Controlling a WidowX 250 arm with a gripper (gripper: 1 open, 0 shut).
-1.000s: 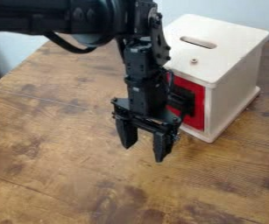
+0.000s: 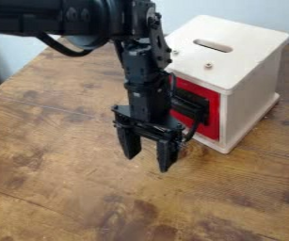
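Note:
My black gripper (image 2: 147, 152) hangs in the middle of the view, fingers pointing down and spread open over the bare wooden table, with nothing seen between them. Just behind it and to the right stands a pale wooden box (image 2: 248, 94) with a slot and small fittings on its top. Its front has a red panel (image 2: 208, 126) with a dark piece on it, partly hidden by my arm.
The wooden table (image 2: 72, 188) is clear at the front and left. A white wall shows along the back, beyond the table's edge. The box takes up the back right.
My arm and gripper have shifted slightly to the left over the last second. The box has not moved.

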